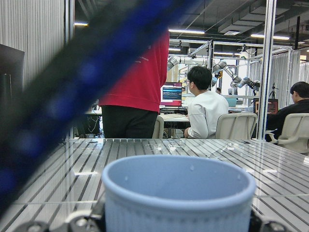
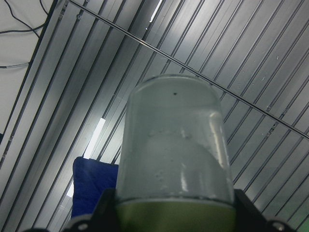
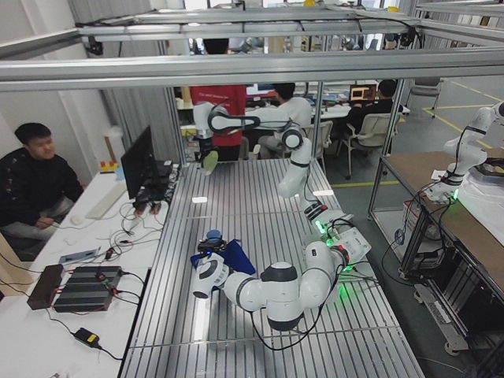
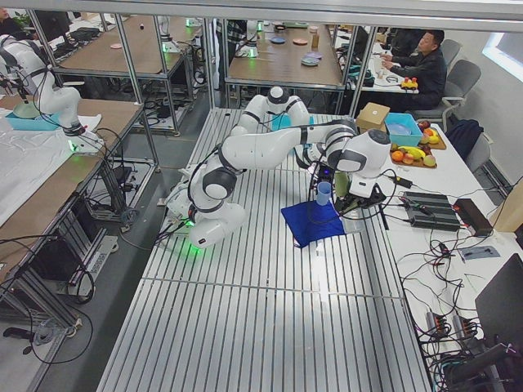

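A light blue cup (image 1: 178, 212) fills the bottom of the left wrist view, upright in my left gripper (image 3: 211, 246), which is shut on it. This gripper is in the near half of the bench, over a dark blue cloth (image 4: 310, 220). My right gripper (image 3: 206, 153) is raised high over the bench, shut on a green cup (image 3: 209, 162). In the right wrist view that cup (image 2: 174, 145) looks translucent, with a green band at the bottom; its fingertips are largely hidden behind it.
The slatted metal bench (image 3: 260, 354) is mostly clear. A white side table (image 3: 47, 346) holds a monitor (image 3: 138, 161), cables and power boxes. Frame posts and bars surround the bench, and people sit or stand beyond it.
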